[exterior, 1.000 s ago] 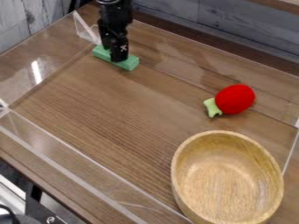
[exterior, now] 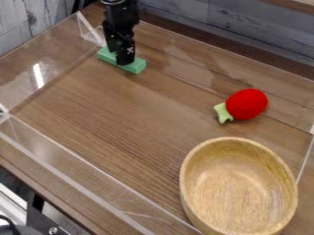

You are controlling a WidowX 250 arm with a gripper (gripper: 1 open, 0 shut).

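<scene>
My black gripper (exterior: pixel 120 41) reaches down from the top of the camera view, at the back left of the wooden table (exterior: pixel 123 128). It is open, right over a small mint-green block (exterior: pixel 130 64) lying flat on the table, with its fingers at or just above the block. Whether they touch it is too small to tell.
A red round object (exterior: pixel 247 104) with a small pale green piece (exterior: pixel 223 113) lies at the right. A large round tan bowl (exterior: pixel 238 188) fills the front right. The middle and left of the table are otherwise clear. A dark wall runs along the back.
</scene>
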